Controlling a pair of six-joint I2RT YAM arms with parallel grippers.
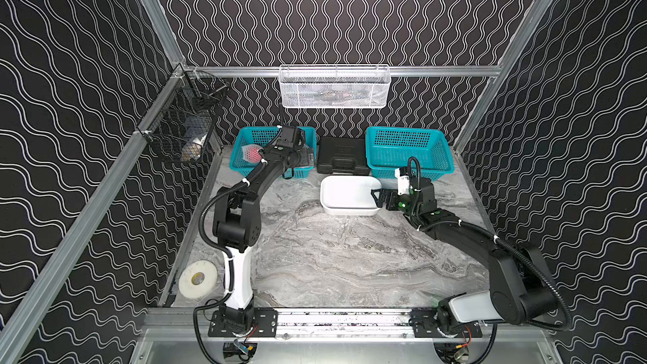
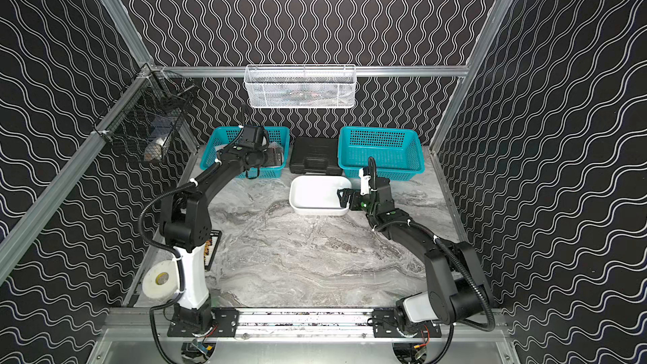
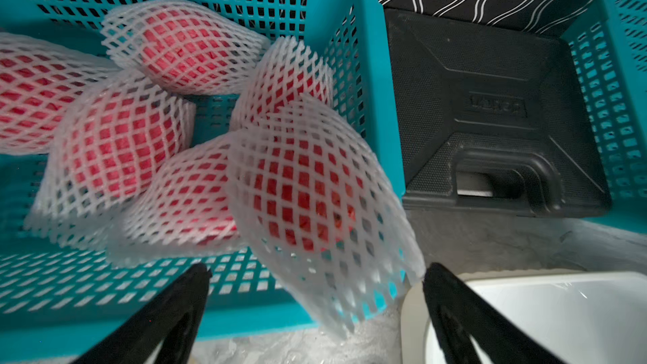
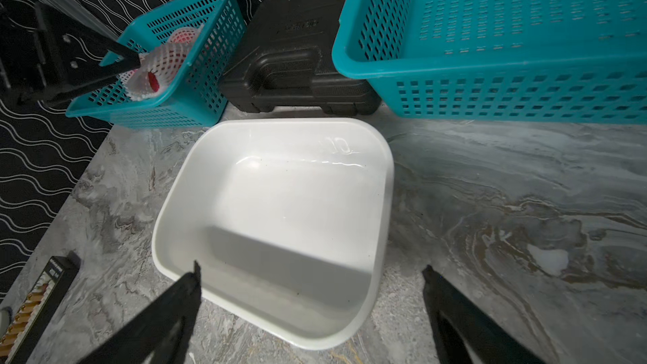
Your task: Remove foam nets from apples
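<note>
In the left wrist view, several red apples in white foam nets lie in the left teal basket (image 3: pixel 384 94). The topmost netted apple (image 3: pixel 306 195) rests at the basket's front right, its loose net end (image 3: pixel 364 290) reaching over the rim. My left gripper is open, its blurred fingers (image 3: pixel 168 310) spread to either side of that net end without gripping it. A white tray (image 4: pixel 269 188) stands empty. Over the tray's right end, my right gripper (image 1: pixel 378 199) is open; its fingers (image 4: pixel 158 323) hold nothing in the right wrist view.
The right teal basket (image 4: pixel 498 67) looks empty. Between the baskets sits a black case (image 1: pixel 342 155). A tape roll (image 1: pixel 198 279) lies at the front left. The front middle of the marble table (image 1: pixel 337 263) is clear.
</note>
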